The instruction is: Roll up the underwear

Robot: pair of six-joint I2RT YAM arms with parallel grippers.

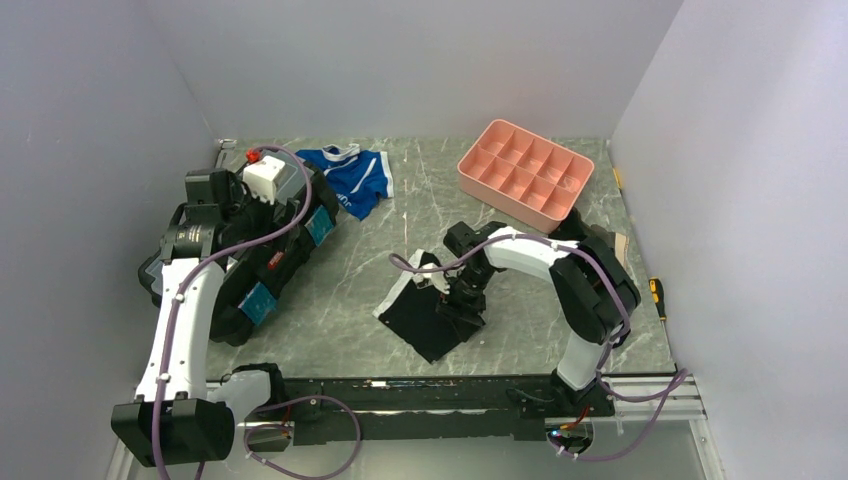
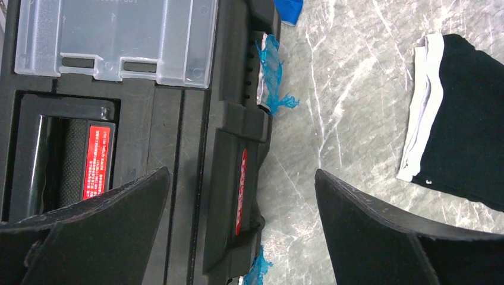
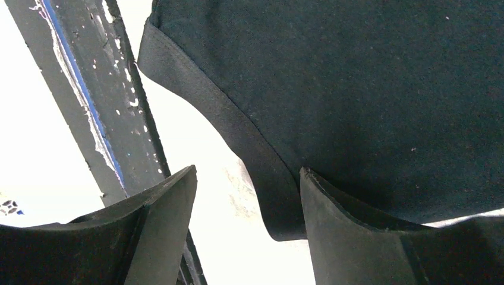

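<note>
The black underwear (image 1: pixel 412 318) lies flat and folded into a rough square on the grey marbled table, its white waistband (image 2: pixel 424 107) along the left side. In the top view my right gripper (image 1: pixel 468 322) is low over its right-hand corner, covering part of it. From the right wrist, a dark hem (image 3: pixel 249 151) runs between the parted fingers; the right finger (image 3: pixel 333 214) overlaps the cloth and the left one is beyond its edge. My left gripper is open and empty, above the black toolbox (image 2: pixel 196 148), well left of the underwear.
A pink divided box (image 1: pixel 525 175) stands at the back right, with dark cloth (image 1: pixel 572 226) beside it. At the back left lies a blue and white garment (image 1: pixel 355 178). Bare table (image 1: pixel 330 300) separates toolbox and underwear.
</note>
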